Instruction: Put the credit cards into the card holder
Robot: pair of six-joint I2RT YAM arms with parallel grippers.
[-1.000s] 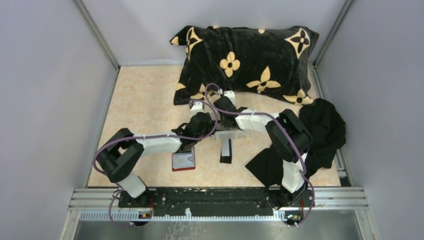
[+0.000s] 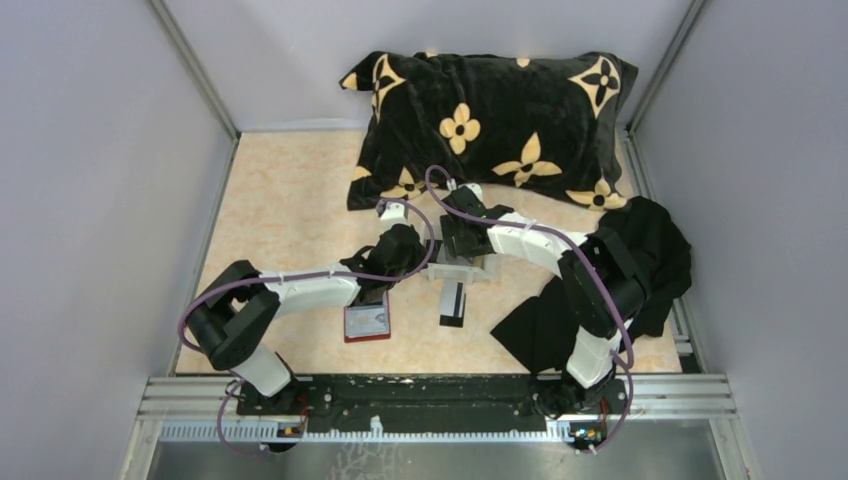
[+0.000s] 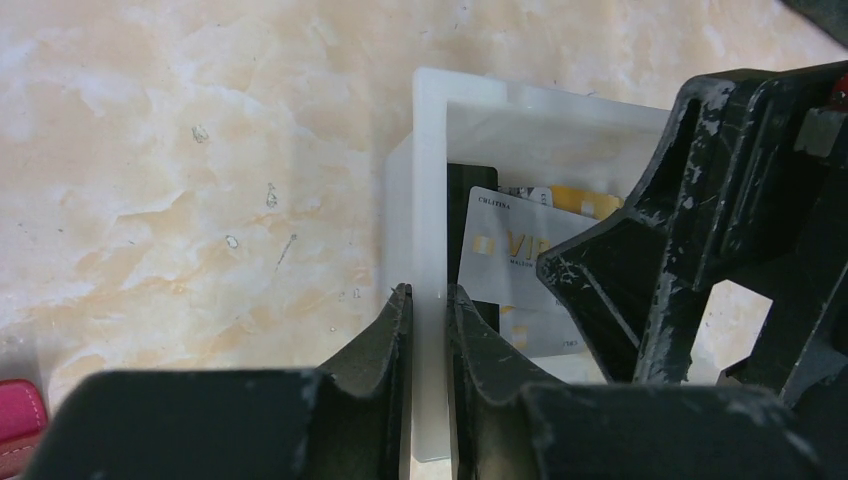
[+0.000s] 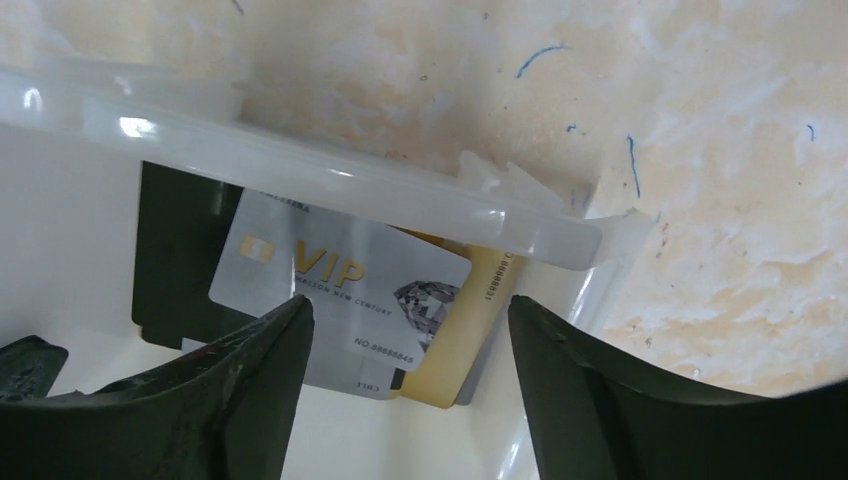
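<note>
A translucent white box (image 3: 431, 200) holds several overlapping cards. On top lies a silver VIP card (image 4: 330, 275), with a gold card (image 4: 470, 330) and a black card (image 4: 180, 250) partly under it. My left gripper is shut on one side wall of the box. Over the cards inside the box, my right gripper has its fingers apart and grips nothing that shows. A red-edged holder (image 2: 367, 321) with a pale face lies on the table below the left arm in the top view.
A black-and-silver card (image 2: 452, 303) lies on the table in front of the box. Black cloth (image 2: 650, 250) covers the right side, and a dark patterned pillow (image 2: 490, 130) fills the back. The table's left part is clear.
My right gripper has shifted to the right over the box, uncovering more of its inside. The left arm stays nearly where it was, at the box wall.
</note>
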